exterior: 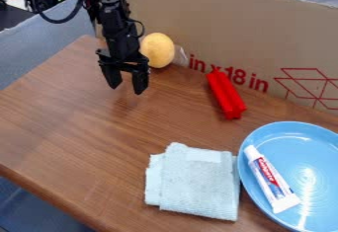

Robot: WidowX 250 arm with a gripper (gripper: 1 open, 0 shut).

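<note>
The black gripper (126,78) hangs over the far left part of the wooden table, its fingers pointing down and apart, with nothing visible between them. Just behind it, to the right, a pale yellow round object (160,48) rests against the cardboard. A red oblong object (224,94) lies farther right by the cardboard. At the front right, a white toothpaste tube (271,182) lies on a blue plate (313,157). A folded light cloth (193,182) lies left of the plate.
A cardboard wall (264,38) with red printing stands along the back of the table (66,127). The middle and left of the tabletop are otherwise clear. The table's edge drops away at the left and lower left.
</note>
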